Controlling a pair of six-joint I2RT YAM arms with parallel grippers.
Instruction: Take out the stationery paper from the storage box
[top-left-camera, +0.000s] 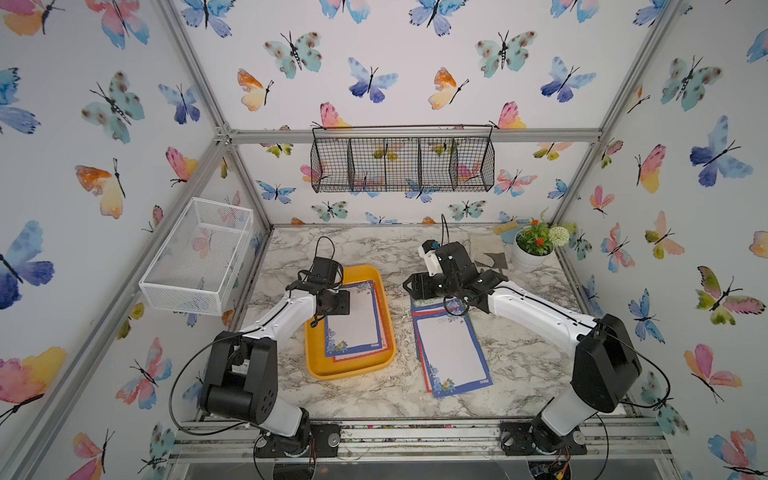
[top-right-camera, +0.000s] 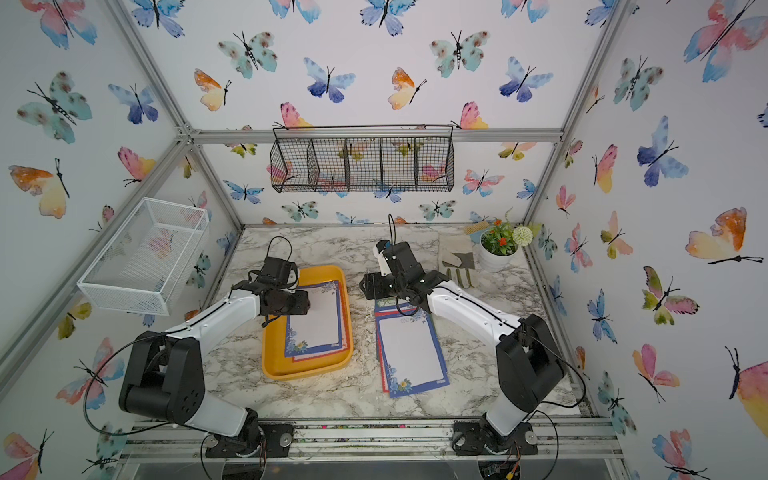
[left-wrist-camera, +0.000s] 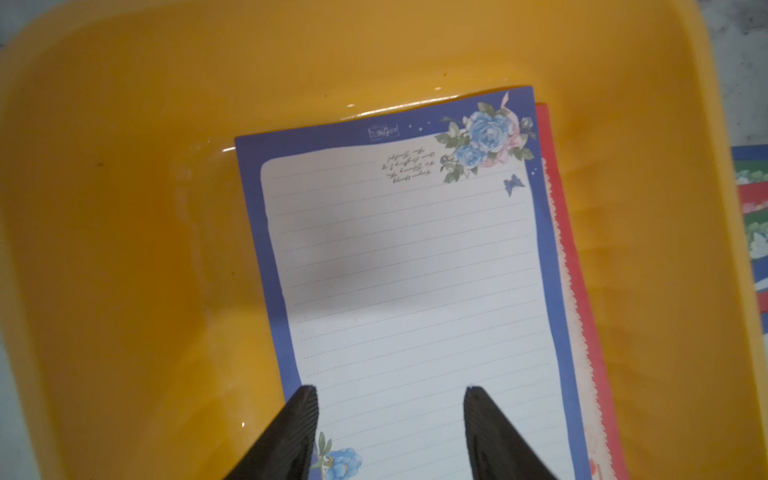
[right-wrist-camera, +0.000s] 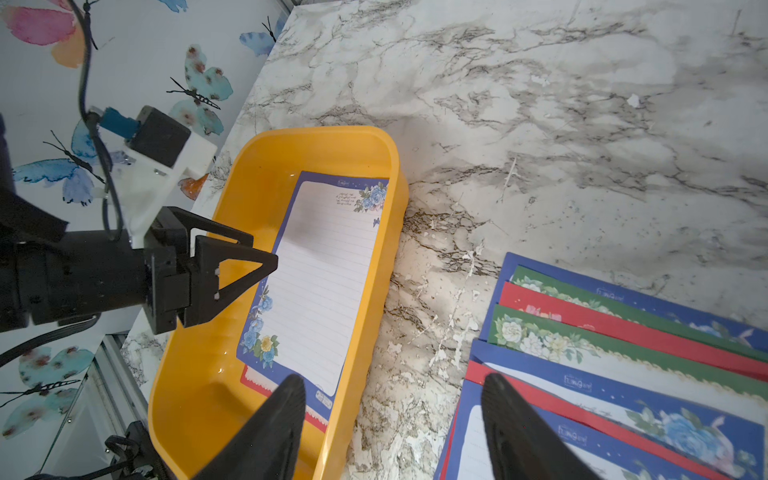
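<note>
In the yellow storage box (left-wrist-camera: 120, 240) lies blue-bordered lined paper (left-wrist-camera: 408, 280) with a red-edged sheet underneath. My left gripper hovers over that paper, open, with nothing between its fingers. My right gripper is open and empty, above the marble top just right of the box, near a loose stack of blue, red and green bordered sheets (right-wrist-camera: 608, 344) outside the box.
A potted plant (top-left-camera: 534, 246) stands at the back right. A white mesh basket (top-left-camera: 192, 256) is at the left wall and a black wire basket (top-left-camera: 400, 164) hangs at the back. The rear of the tabletop is mostly clear.
</note>
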